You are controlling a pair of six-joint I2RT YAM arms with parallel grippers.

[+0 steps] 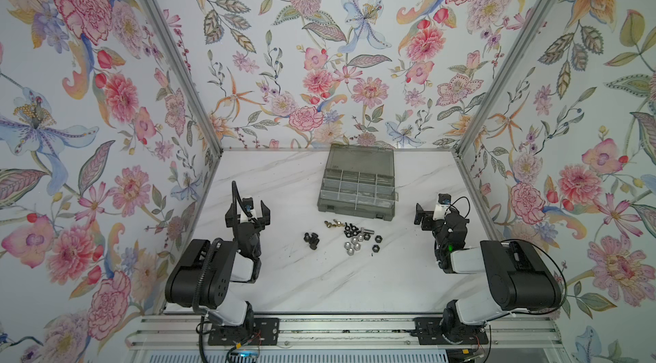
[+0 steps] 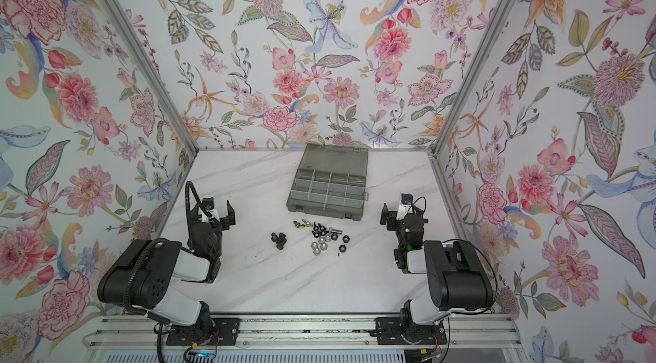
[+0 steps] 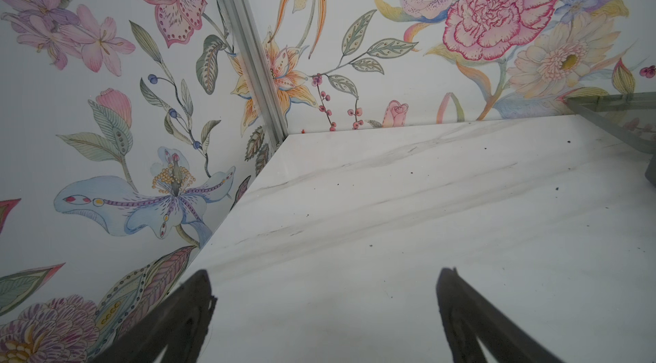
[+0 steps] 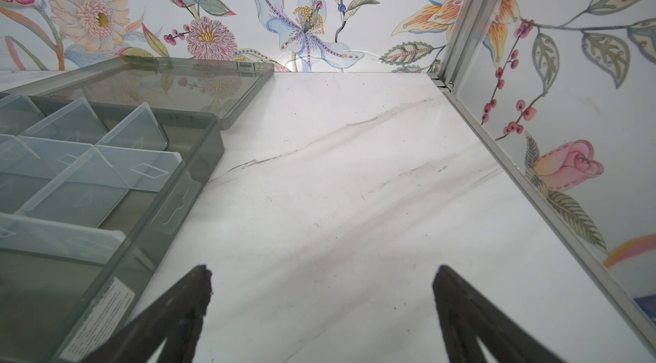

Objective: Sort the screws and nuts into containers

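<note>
Loose hardware lies mid-table in front of the open grey compartment box point(image 1: 356, 212): black bolts point(image 1: 311, 240) at left, brass pieces point(image 1: 334, 223), black pieces point(image 1: 351, 229), silver nuts point(image 1: 350, 245) and black nuts point(image 1: 376, 248). The box's dividers point(image 4: 71, 206) show no hardware in their visible cells. My left gripper point(image 1: 247, 212) stands open left of the pile, nothing between its fingers. My right gripper point(image 1: 431, 216) stands open right of the pile, also holding nothing. Neither wrist view shows the pile.
The box lid point(image 2: 337, 158) lies back toward the rear wall. Bare table point(image 4: 328, 171) stretches to either side of the box and along the front edge. Floral walls with metal rails border the back and sides.
</note>
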